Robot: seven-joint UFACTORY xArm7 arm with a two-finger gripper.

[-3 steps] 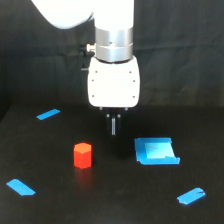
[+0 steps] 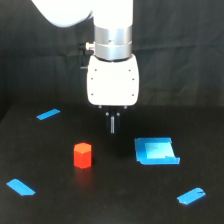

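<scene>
A small red block (image 2: 82,155) rests on the dark table, left of and nearer the camera than my gripper (image 2: 112,124). The white hand hangs upright above the table, apart from the block. Its dark fingers barely stand out against the black background, so how far apart they are is unclear. Nothing shows held beneath the hand. To the right lies a blue taped square (image 2: 157,151) with a paler middle.
Blue tape strips mark the table: one at the back left (image 2: 48,114), one at the front left (image 2: 20,187) and one at the front right (image 2: 191,196). Dark bare table lies between them. A black curtain (image 2: 180,60) hangs behind.
My gripper has risen very slightly. The red block, the blue square and the tape strips have stayed where they were.
</scene>
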